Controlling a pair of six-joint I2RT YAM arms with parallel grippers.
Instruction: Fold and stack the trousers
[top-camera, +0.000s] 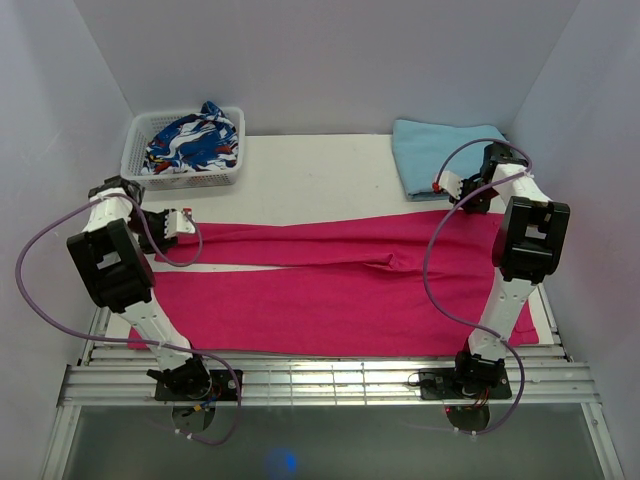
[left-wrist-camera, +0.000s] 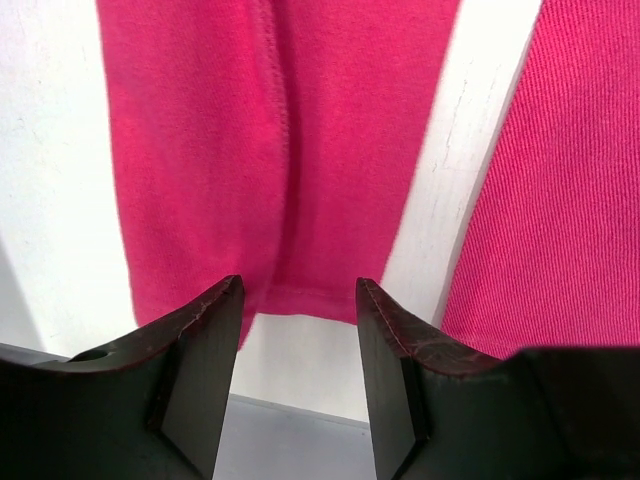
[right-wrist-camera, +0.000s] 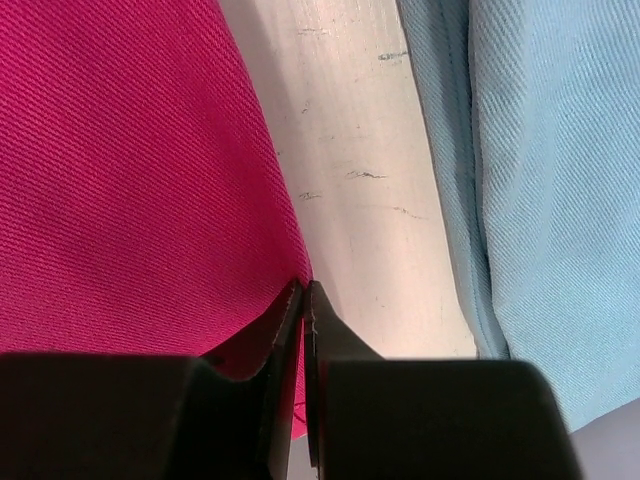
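Dark pink trousers (top-camera: 320, 310) lie spread across the table, the waist part at the right and the two legs running left. A gap of bare table separates the far leg (left-wrist-camera: 190, 180) from the near leg (left-wrist-camera: 570, 190) at the left end. Over the far leg's end my left gripper stands open, its fingers apart with the cloth below them. At the far right, my right gripper is shut on the trousers' far edge, a bit of pink fabric pinched at its fingertips. In the top view both grippers partly hide the cloth corners.
A folded light-blue garment (top-camera: 440, 155) lies at the back right, close to my right gripper. A white basket (top-camera: 185, 180) holding a patterned blue, red and white cloth (top-camera: 195, 140) stands at the back left. Bare table (top-camera: 315, 180) lies between them.
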